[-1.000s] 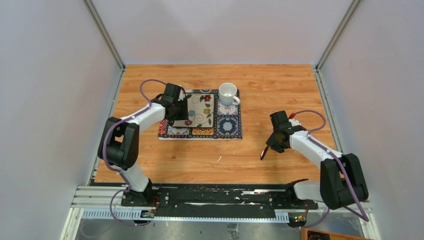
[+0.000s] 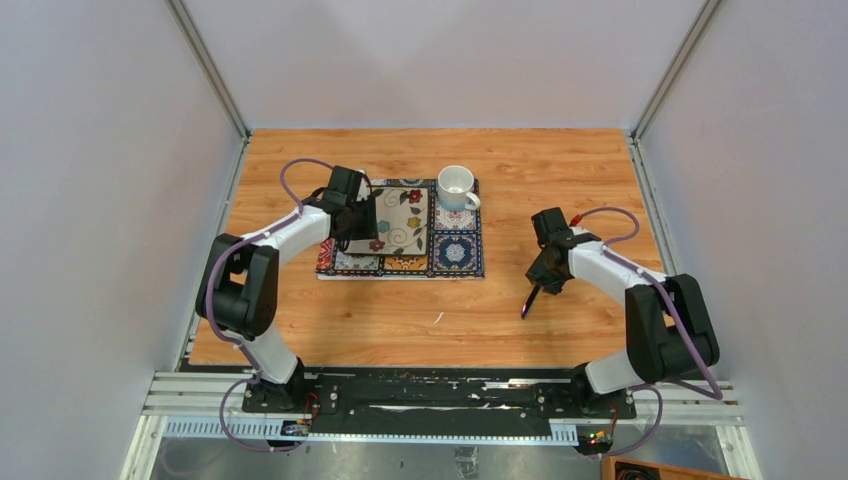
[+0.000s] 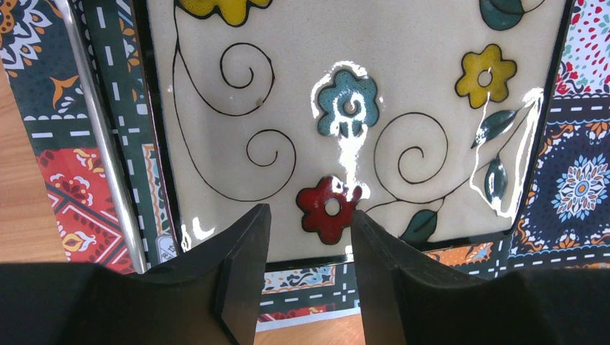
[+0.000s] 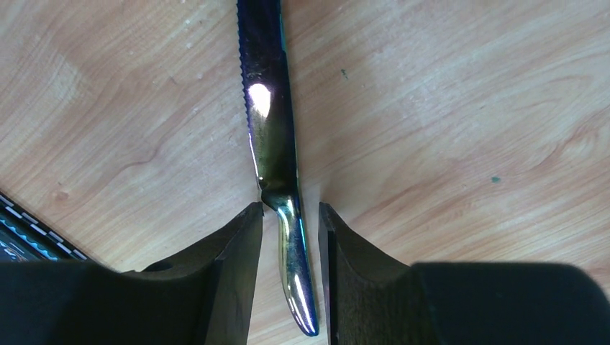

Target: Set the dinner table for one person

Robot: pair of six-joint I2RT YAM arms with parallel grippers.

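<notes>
A dark, shiny knife (image 4: 267,136) lies on the wooden table at the right. Over its handle, my right gripper stands open, one finger on each side and apart from it. The square flowered plate (image 2: 402,222) rests on the patterned placemat (image 2: 455,253). A white mug (image 2: 455,187) stands upright at the placemat's back right. My left gripper hovers above the plate's lower edge with a gap between its fingers and nothing in it. A silver utensil handle (image 3: 104,136) lies left of the plate on the placemat; its end is out of view.
Bare wood (image 2: 420,325) spreads across the table's front, with a small white mark on it. The back right of the table is clear. A dark strip (image 2: 430,390) borders the front edge, and walls stand on the left, back and right.
My right arm has shifted a little left and toward the back, its gripper now farther over the knife. The left arm, plate and mug look unmoved.
</notes>
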